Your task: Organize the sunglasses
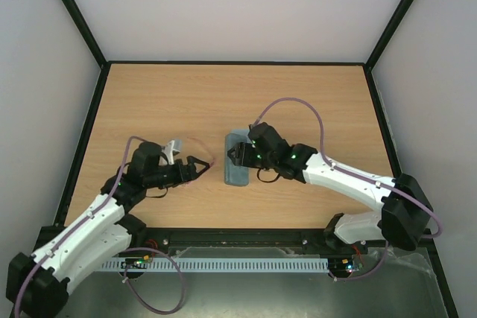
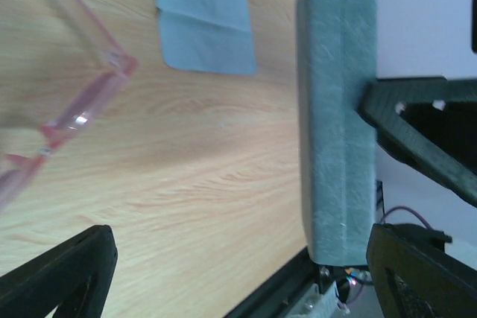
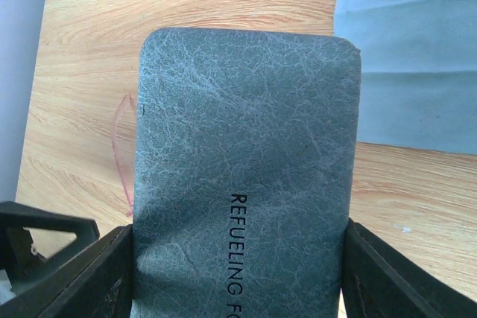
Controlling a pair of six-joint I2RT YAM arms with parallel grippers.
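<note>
My right gripper (image 1: 233,154) is shut on a blue-grey glasses case (image 1: 237,175), held up above the table. The case (image 3: 246,139) fills the middle of the right wrist view, with lettering along its face and a finger on either side. In the left wrist view the case (image 2: 335,132) stands on edge at right. Pink clear-framed sunglasses (image 2: 89,102) lie on the wood, partly cut off by that view's left edge. My left gripper (image 1: 201,168) is open beside them, its fingers apart and nothing between. Whether the case holds anything cannot be seen.
A light blue cloth (image 3: 410,65) lies flat on the table, mostly behind the case from above. The far part of the wooden table (image 1: 238,87) and its right side are clear. The two grippers are close together near the middle.
</note>
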